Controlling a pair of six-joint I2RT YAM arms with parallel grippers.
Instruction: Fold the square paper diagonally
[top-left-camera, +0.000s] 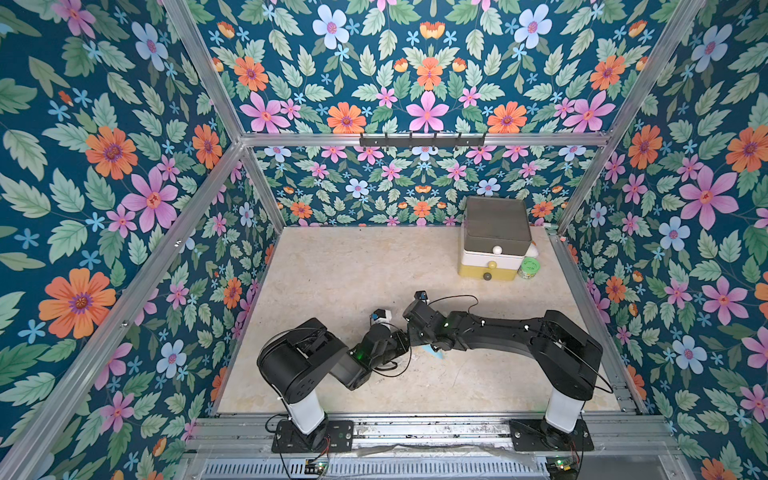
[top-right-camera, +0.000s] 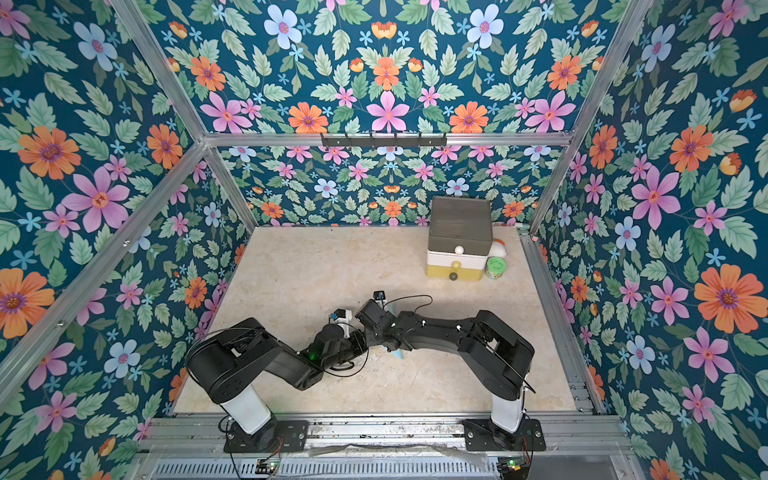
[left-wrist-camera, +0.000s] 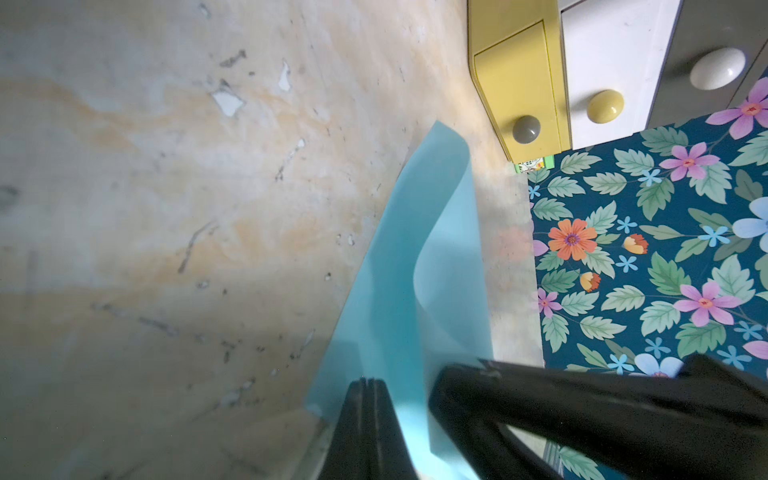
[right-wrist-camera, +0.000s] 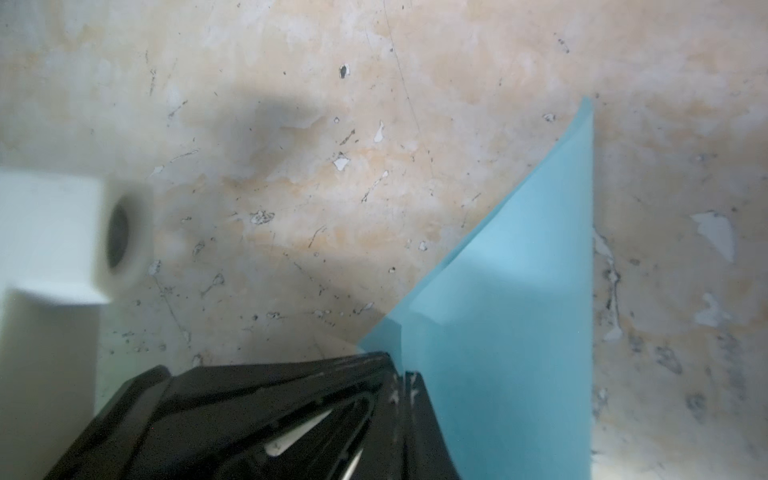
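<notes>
The light blue paper (left-wrist-camera: 392, 272) is bent over on itself: its right part curls up and leftward in the left wrist view. My right gripper is shut on the raised flap's corner, held near the opposite corner. In the right wrist view the bent paper (right-wrist-camera: 512, 320) narrows to a point at top right. My left gripper is shut, its tips over the sheet's left corner; whether paper lies between them does not show. From above, the arms hide most of the paper (top-left-camera: 433, 350), with both grippers close together.
A drawer box (top-left-camera: 496, 237) in grey, white and yellow stands at the back right, a green-lidded jar (top-left-camera: 529, 267) beside it. A white block (right-wrist-camera: 56, 236) on the left arm sits close to my right gripper. The table's back left is clear.
</notes>
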